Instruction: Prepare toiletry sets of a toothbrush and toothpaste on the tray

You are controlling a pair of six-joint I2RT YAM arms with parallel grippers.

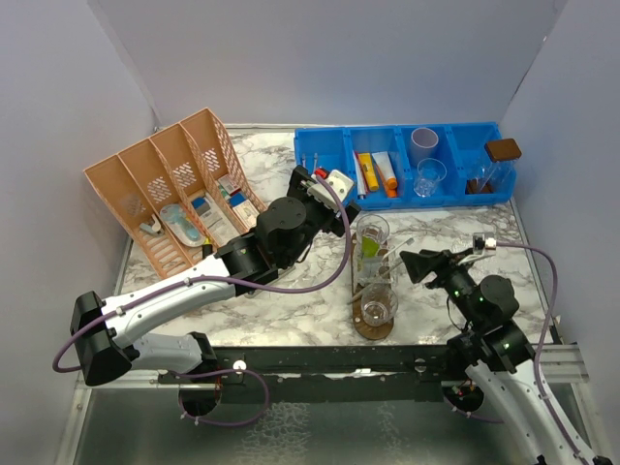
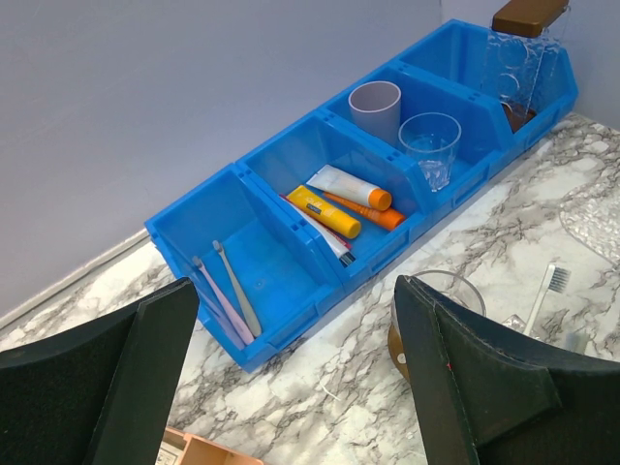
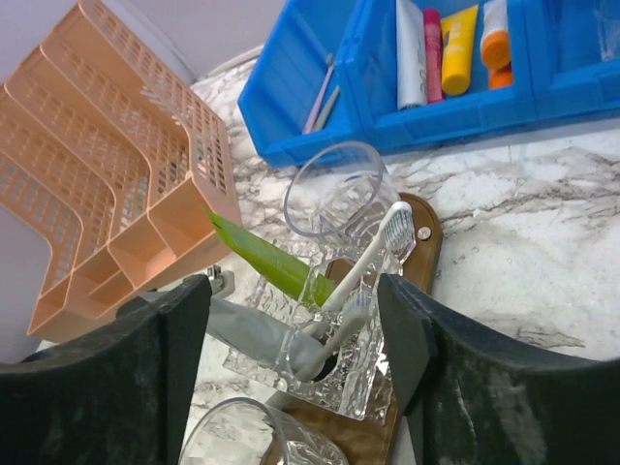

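A wooden tray holds two glasses and a clear holder between them, with toothbrushes, a green tube and a grey tube. The blue organizer holds toothbrushes and several toothpaste tubes. My left gripper is open, empty, above the table facing the organizer. My right gripper stands just right of the tray, its fingers apart at the holder; whether anything lies between them is unclear.
A peach basket with packets stands at the left. A cup and a glass sit in the organizer. Marble table is clear right of the tray and at the front left.
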